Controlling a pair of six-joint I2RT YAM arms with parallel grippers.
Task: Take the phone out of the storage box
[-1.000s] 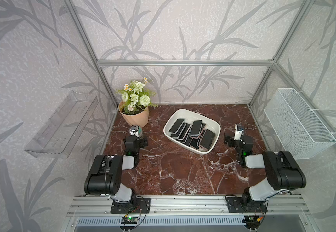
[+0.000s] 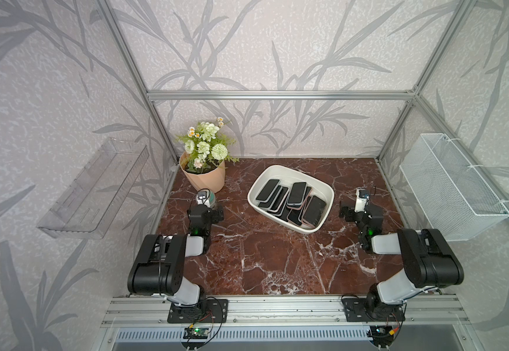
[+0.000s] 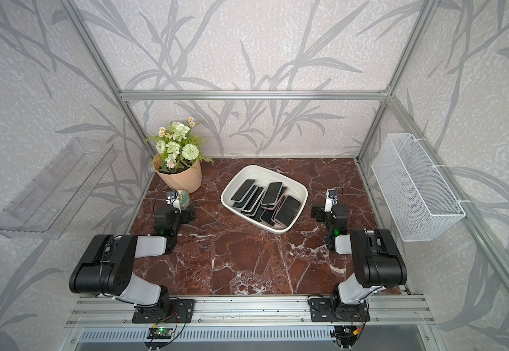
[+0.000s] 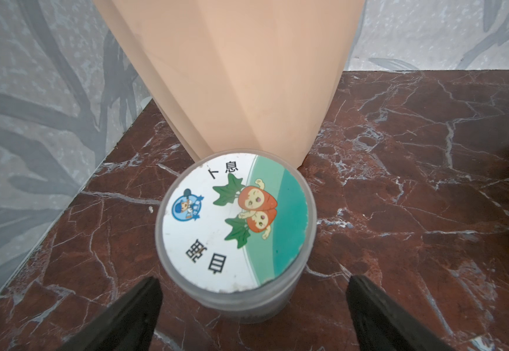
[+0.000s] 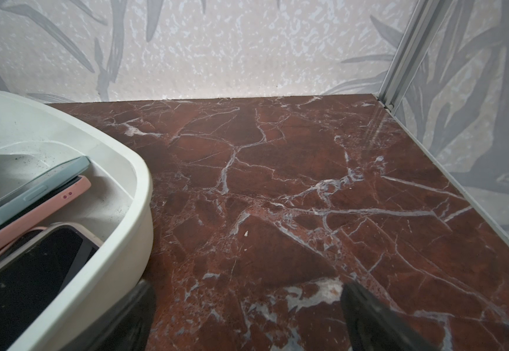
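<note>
A white oval storage box (image 2: 253,196) sits mid-table, filled with several stacked phones, among them a dark one (image 3: 272,193) on top and a pink-cased one (image 5: 37,210). My left gripper is open left of the box, with a round lidded jar (image 4: 231,222) just in front of its fingers, none of it held. My right gripper is open just right of the box, nothing between its fingers.
A flowerpot (image 2: 207,178) with white flowers stands at the back left. A clear rack (image 2: 70,225) hangs on the left wall, a white mesh basket (image 3: 418,216) on the right. The table front is clear.
</note>
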